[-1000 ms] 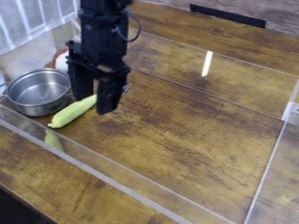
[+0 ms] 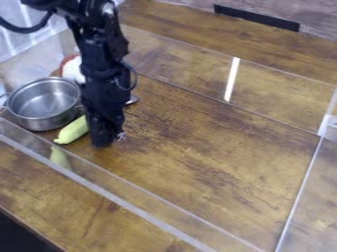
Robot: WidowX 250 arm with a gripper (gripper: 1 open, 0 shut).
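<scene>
My black gripper [image 2: 104, 133] is lowered to the wooden table at the near right end of a pale green elongated object [image 2: 73, 131], perhaps a vegetable. Its fingers look close together; whether anything is between them is hidden. A steel pot [image 2: 42, 104] stands just left of the green object.
A white and red round item [image 2: 70, 67] is partly hidden behind the arm at the back left, with a small silvery item near it. Clear panels edge the area at front and right. The table's middle and right [image 2: 224, 148] are clear.
The gripper has come down and a little left onto the green object's right part, and looks narrower than one second ago. The pot stays put.
</scene>
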